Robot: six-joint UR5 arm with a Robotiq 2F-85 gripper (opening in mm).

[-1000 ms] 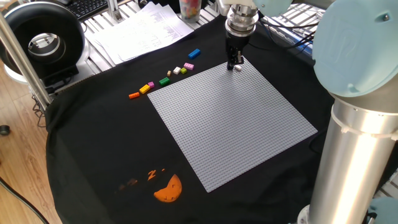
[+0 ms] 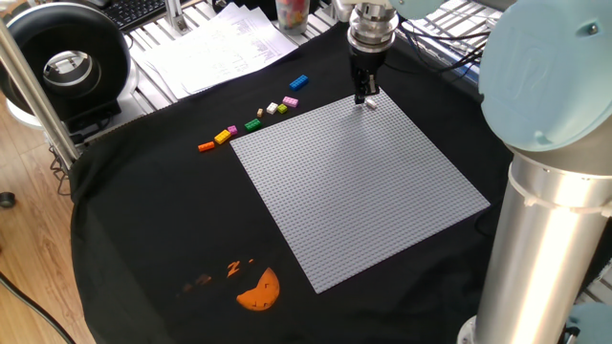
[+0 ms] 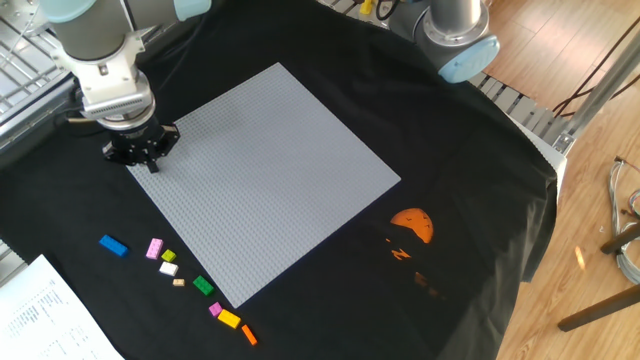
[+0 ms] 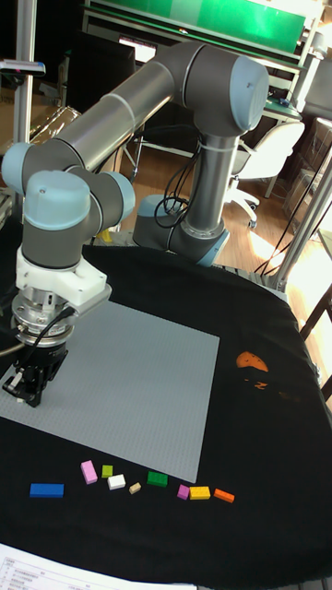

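The grey studded baseplate point(image 2: 354, 186) lies flat on the black cloth. My gripper point(image 2: 361, 101) points down over its far corner in exterior view 1, with the fingertips low at the plate's surface. A small pale brick point(image 2: 371, 104) shows right beside the fingertips; whether it sits between them or just next to them is unclear. From the other side, the dark gripper point(image 3: 148, 165) covers that corner of the plate and hides the brick. In exterior view 3 the gripper point(image 4: 29, 395) is again at the plate's left corner, too dark to tell whether it is open or shut.
Outside the plate's edge lies a loose row of bricks: blue point(image 2: 298, 82), pink point(image 2: 291, 102), white point(image 2: 273, 108), green point(image 2: 252, 125), yellow point(image 2: 223, 137), orange point(image 2: 206, 146) and several small ones. Papers point(image 2: 215, 48) lie beyond. Most of the plate is bare.
My gripper has shifted slightly right in exterior view 1. The baseplate has turned and slid a little with it, and the pale brick moved the same way. The loose bricks stayed put.
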